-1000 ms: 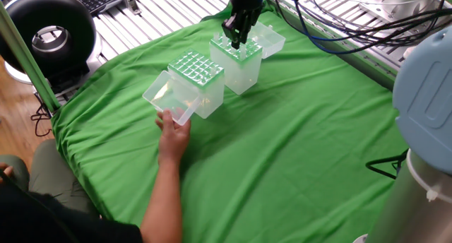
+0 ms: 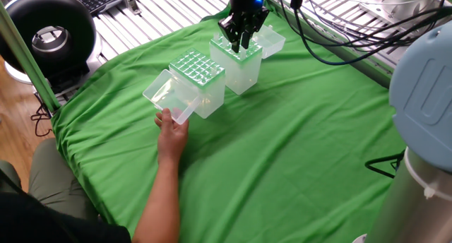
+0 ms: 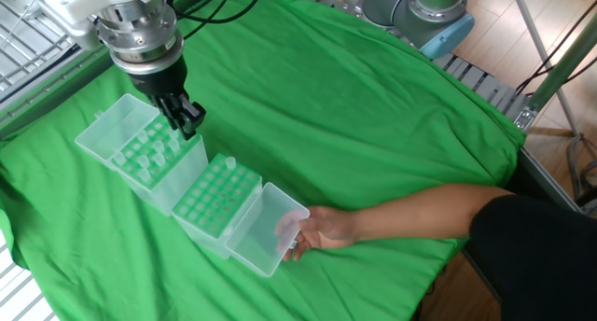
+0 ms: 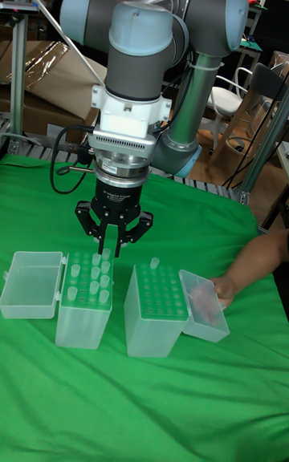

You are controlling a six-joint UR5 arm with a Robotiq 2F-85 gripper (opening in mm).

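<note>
Two clear boxes with green perforated tops stand side by side on the cloth. The tube box (image 4: 83, 325) holds several translucent tubes (image 4: 104, 297) standing up in its top. In the other box (image 4: 152, 325) a single tube (image 4: 154, 264) shows near the far edge. My gripper (image 4: 109, 251) points down just above the far edge of the fuller box. Its fingers (image 4: 118, 238) stand a small gap apart, and I make out nothing held between them. In the second exterior view the gripper (image 3: 190, 132) hangs over that box's corner.
Both lids are hinged open outward: one lid (image 4: 32, 286) lies beside the fuller box, and a person's hand (image 3: 322, 230) holds the other lid (image 3: 269, 230). Cables (image 2: 353, 56) hang at the back. Much green cloth (image 2: 304, 144) is clear.
My gripper has turned in the first exterior view, and its fingers look further apart. The boxes have stayed put; the hand has barely moved.
</note>
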